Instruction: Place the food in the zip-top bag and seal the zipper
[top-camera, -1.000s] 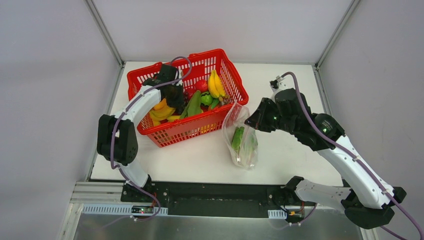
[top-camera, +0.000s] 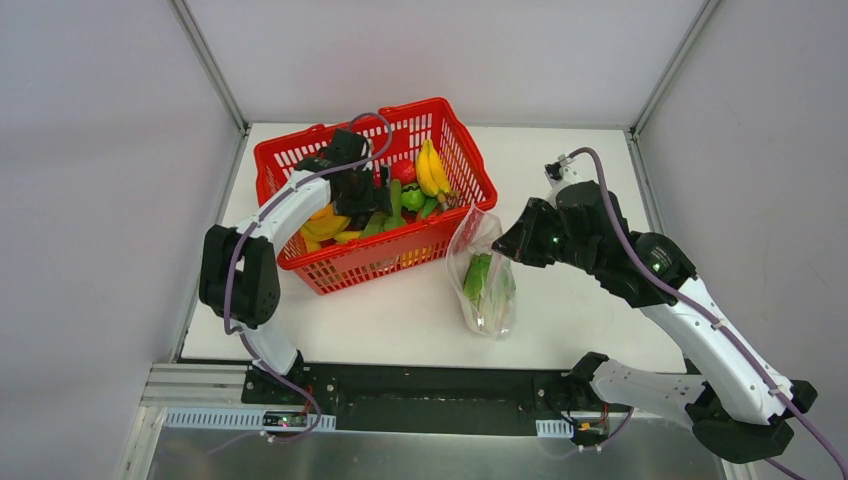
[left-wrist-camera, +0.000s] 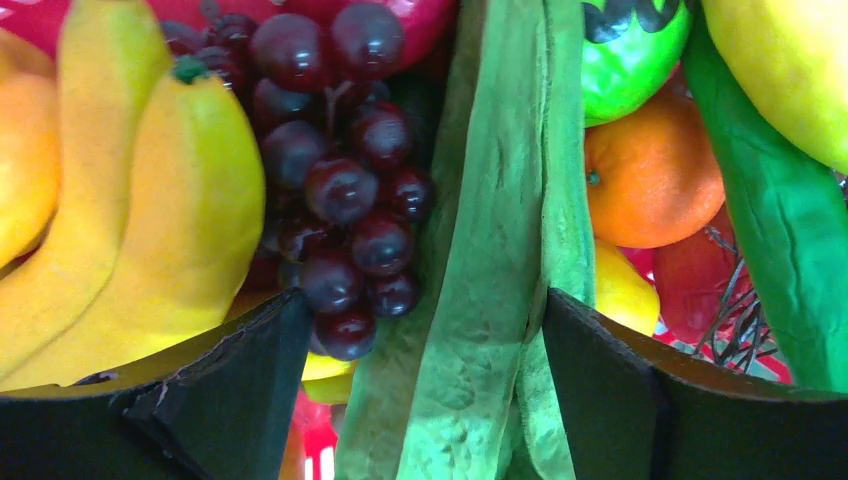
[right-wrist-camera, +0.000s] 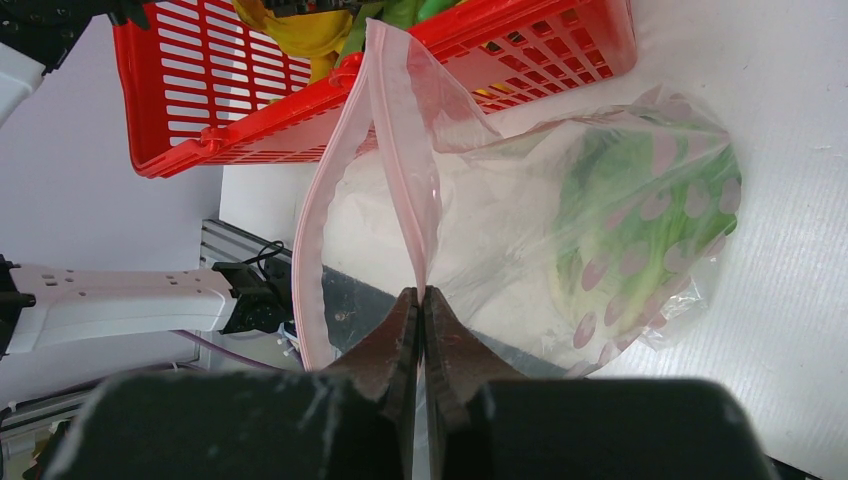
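Down in the red basket, my left gripper is open over long green vegetable pods (left-wrist-camera: 470, 270). Its right fingertip appears to meet a pod's edge, while the left fingertip is beside dark grapes (left-wrist-camera: 340, 190). Nothing is clamped there. My right gripper is shut on one side of the clear bag's mouth, pinching the pinkish zip strip. The bag (top-camera: 480, 225) hangs partly open in front of the basket, its bottom on the table. Inside it lies a green leafy vegetable (right-wrist-camera: 640, 215).
The red basket (top-camera: 340, 275) also has bananas (top-camera: 430, 170), a green pepper (top-camera: 412, 198), an orange (left-wrist-camera: 655, 175) and other produce packed closely. White table (top-camera: 590, 315) is bare to the right of the bag and in front of the basket.
My left arm came a little to the right, over the green pods. The right arm and bag have hardly moved.
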